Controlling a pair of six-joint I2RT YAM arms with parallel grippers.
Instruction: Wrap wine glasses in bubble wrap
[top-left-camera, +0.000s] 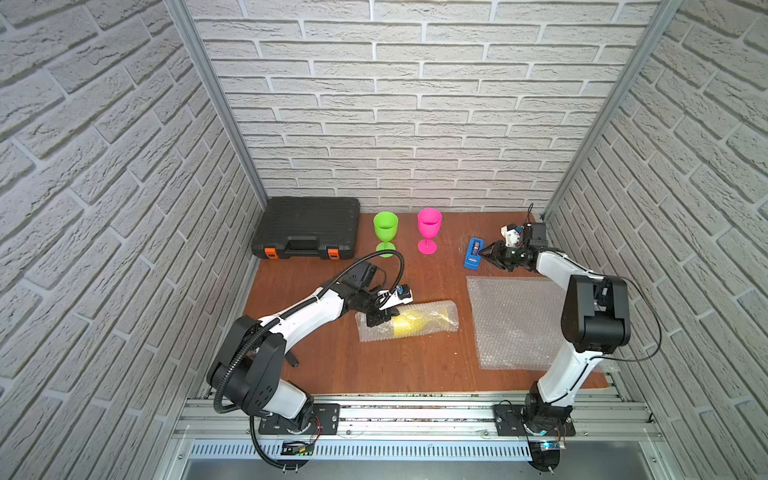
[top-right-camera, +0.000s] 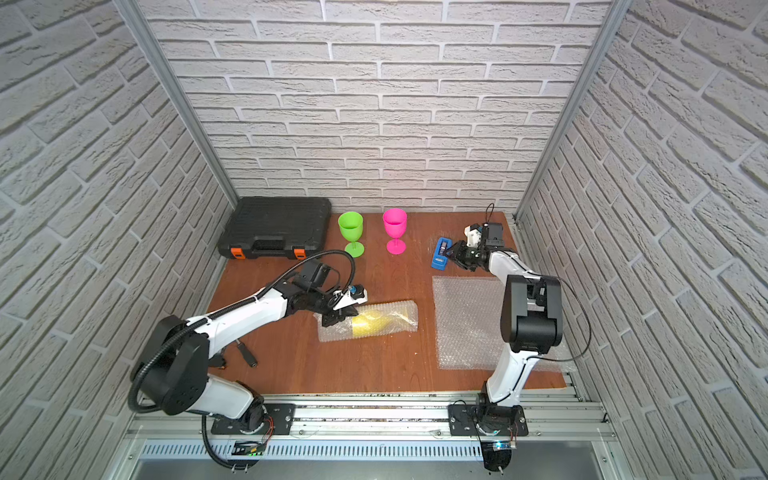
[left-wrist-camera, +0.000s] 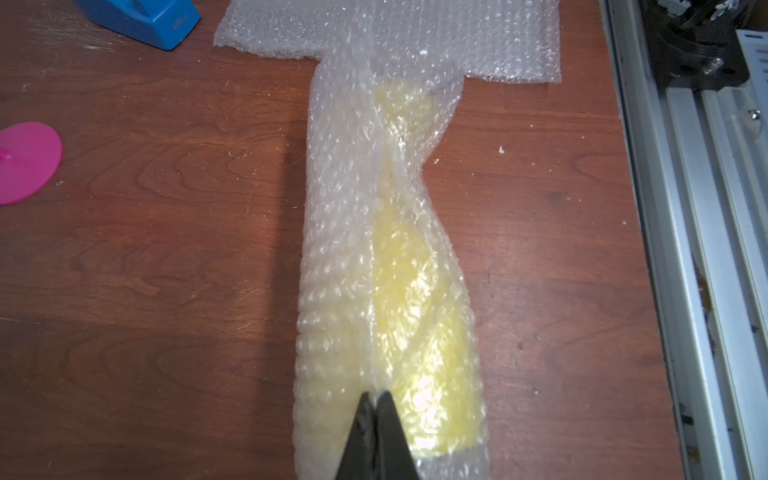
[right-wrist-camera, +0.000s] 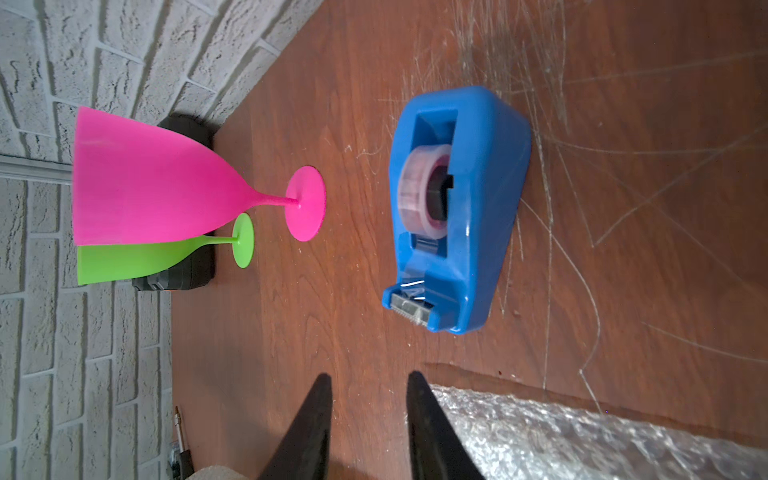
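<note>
A yellow glass (left-wrist-camera: 400, 264) lies on its side inside a long roll of bubble wrap (left-wrist-camera: 340, 264). Over the wide end of this roll, my left gripper is shut, its tips at the wrap's surface; whether any film is pinched cannot be told. At the back right, a blue tape dispenser (right-wrist-camera: 480, 200) holds a clear tape roll (right-wrist-camera: 416, 188). My right gripper is partly open beside the dispenser, the space between its fingers empty. A pink wine glass (right-wrist-camera: 152, 184) and a green wine glass (top-left-camera: 385, 228) stand upright near the back wall.
A flat bubble wrap sheet (top-left-camera: 512, 320) covers the table's right side. A black case (top-left-camera: 305, 224) sits at the back left. A dark-handled tool (top-right-camera: 246, 353) lies by the left arm. Bare wood shows between the wrapped roll and the standing glasses.
</note>
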